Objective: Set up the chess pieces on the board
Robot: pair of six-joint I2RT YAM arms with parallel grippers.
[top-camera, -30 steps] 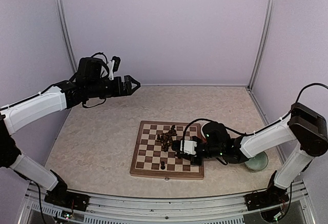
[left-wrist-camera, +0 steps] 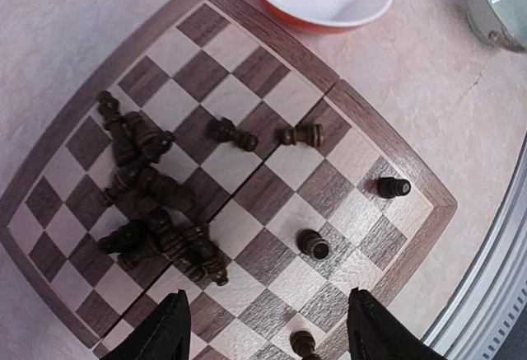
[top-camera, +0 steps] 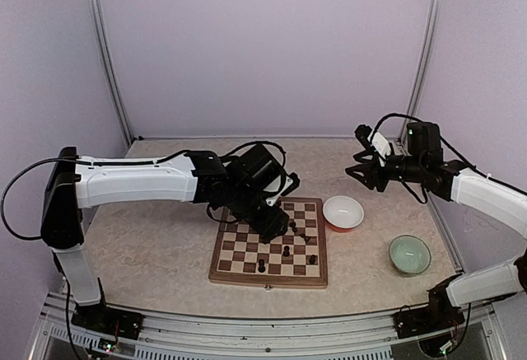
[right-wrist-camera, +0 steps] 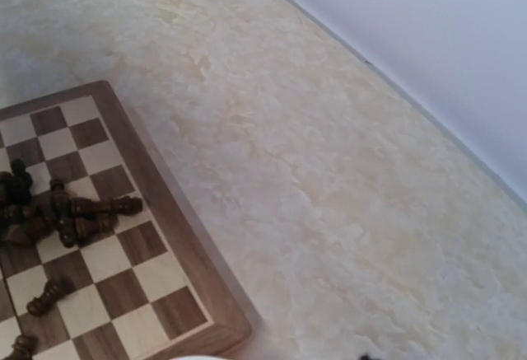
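Observation:
The wooden chess board (top-camera: 321, 274) lies mid-table. Over its upper part hangs my left gripper (top-camera: 276, 232), hiding the heap of pieces beneath it in the top view. In the left wrist view, that dark heap (left-wrist-camera: 152, 203) of toppled pieces fills the board's left side, and the left fingers (left-wrist-camera: 169, 323) stand apart with nothing held. Two pieces lie on their sides, one piece (left-wrist-camera: 235, 134) nearer the heap and one piece (left-wrist-camera: 302, 135) beside it. Three dark pieces (top-camera: 262, 266) stand upright. My right gripper (top-camera: 362, 170) is open, up at the right, away from the board.
A white bowl (top-camera: 343, 212) with a red underside sits just off the board's right edge. Farther right and nearer the front is a green bowl (top-camera: 410, 254). Walls close in the table at back and sides; the left and back table surface (top-camera: 148, 236) is bare.
My left arm has swung from the upper left down over the board. The right arm has moved off the board, up and to the right, uncovering upright pieces and the white bowl.

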